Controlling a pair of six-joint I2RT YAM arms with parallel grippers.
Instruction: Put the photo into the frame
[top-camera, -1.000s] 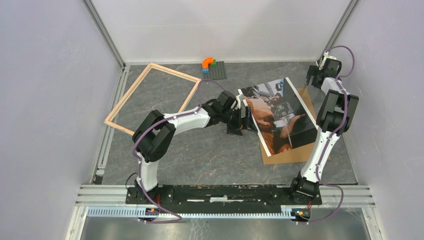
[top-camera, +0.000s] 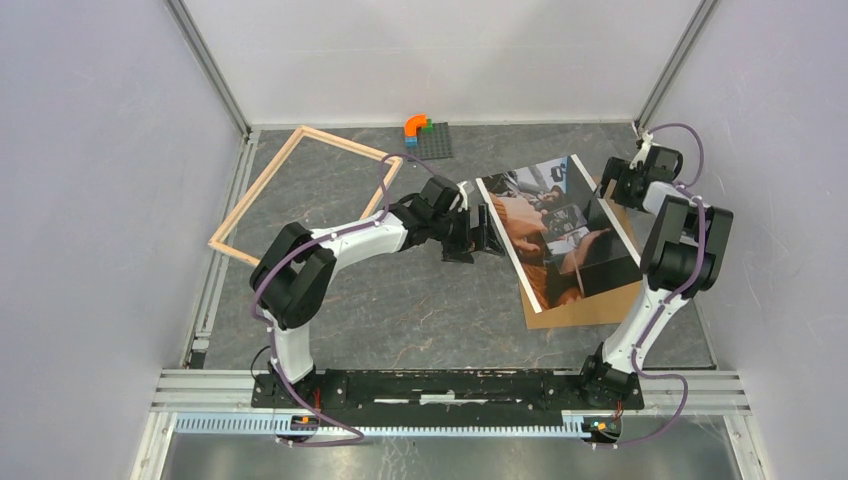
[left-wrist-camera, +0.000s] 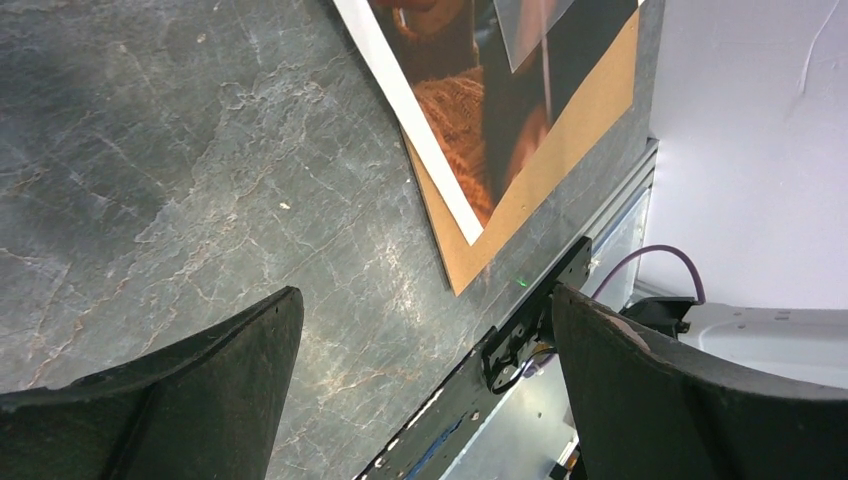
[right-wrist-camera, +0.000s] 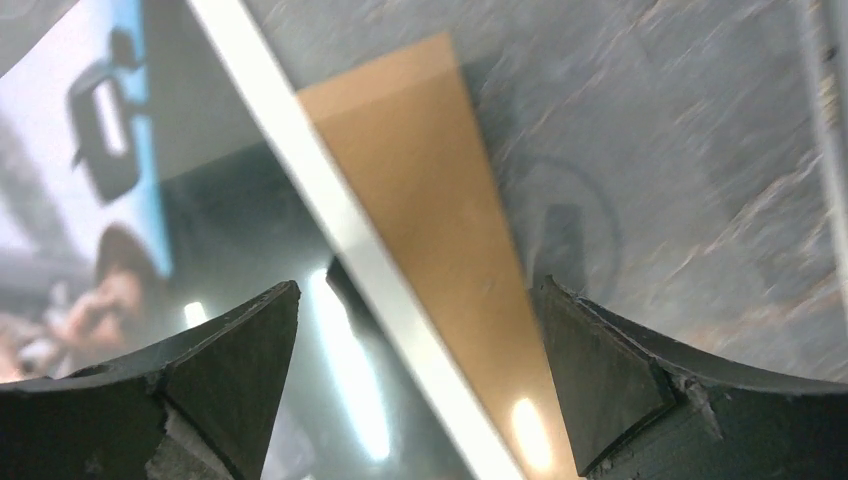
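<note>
The photo (top-camera: 560, 225), a large dark print with white side borders, lies aslant on a brown backing board (top-camera: 570, 312) at the right of the table. At the far left, the empty light-wood frame (top-camera: 262, 190) rests on the grey surface. My left gripper (top-camera: 480, 238) is open just left of the photo's left border; in the left wrist view nothing is between its fingers. Open too, my right gripper (top-camera: 611, 180) is over the upper right edge. In the right wrist view, the white border (right-wrist-camera: 365, 255) and a strip of board show between its fingers.
A small dark building plate (top-camera: 432, 143) with an orange piece (top-camera: 415, 124) stands at the back. Bare table (top-camera: 430, 310) lies in the front middle. The right wall (top-camera: 770, 200) is close beside my right arm.
My right gripper has come toward the front and slightly left, nearer the photo's right edge. The left gripper has shifted slightly left, away from the photo. Photo and frame have stayed put.
</note>
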